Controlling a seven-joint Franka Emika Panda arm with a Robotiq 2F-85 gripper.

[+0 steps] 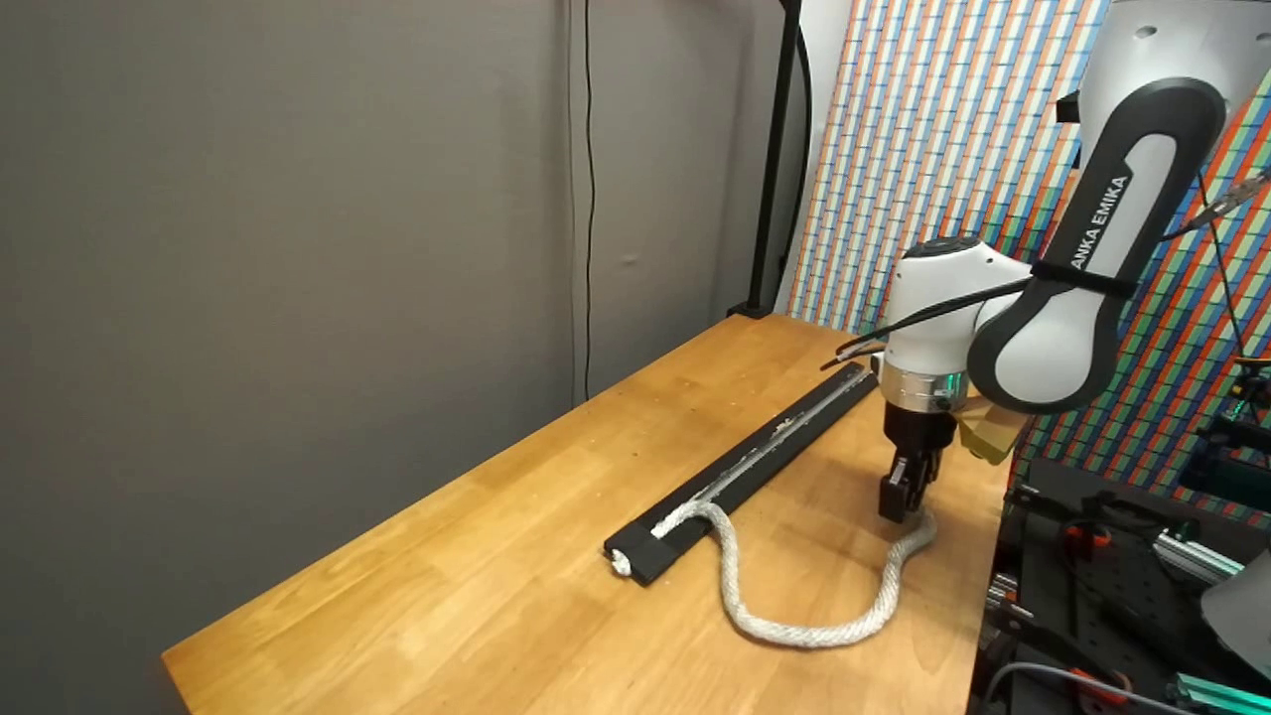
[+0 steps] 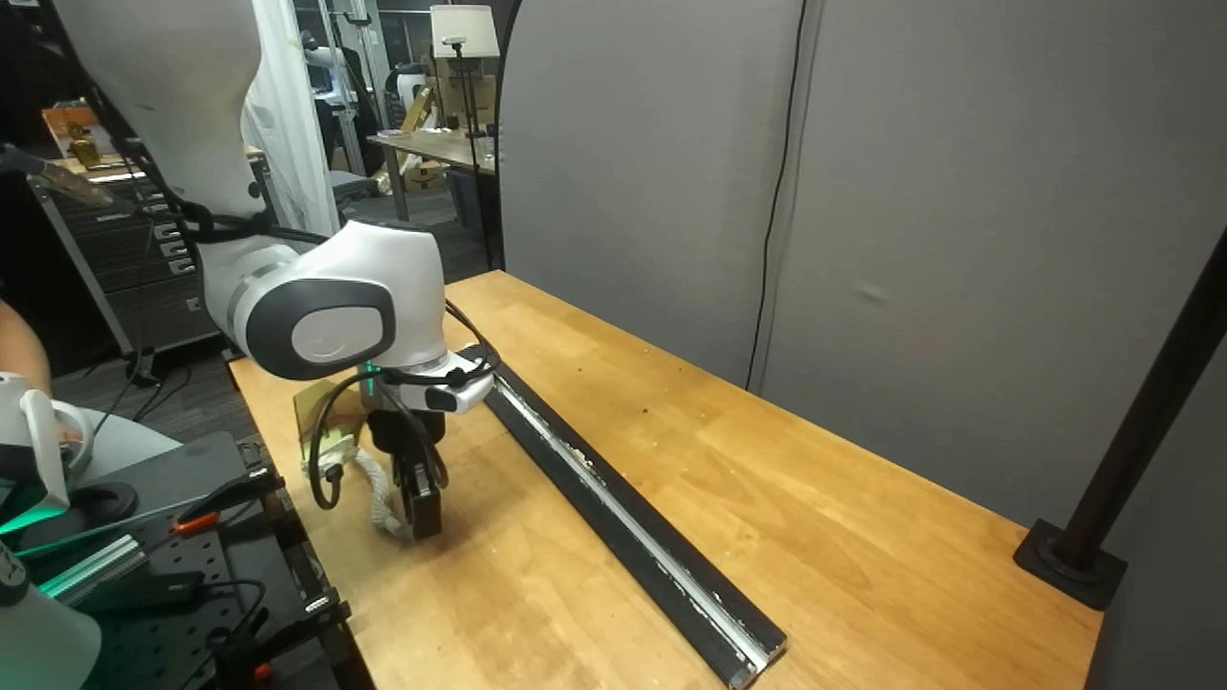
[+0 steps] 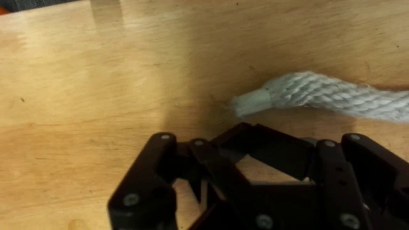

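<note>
A pale braided rope curves across the table; its far-left end lies in the groove of a long black channel. The rope's taped end rests on the wood just beyond my fingertips in the wrist view. My gripper is low over the table, pointing down. Its dark fingers close together at the tips, and no rope shows between them there. From the other side, the rope passes close behind the gripper. The fingers partly hide that stretch.
The wooden table is clear to the left of the channel. A black pole with a flat base stands at one table corner. Cluttered black equipment sits along the table's edge beside the arm.
</note>
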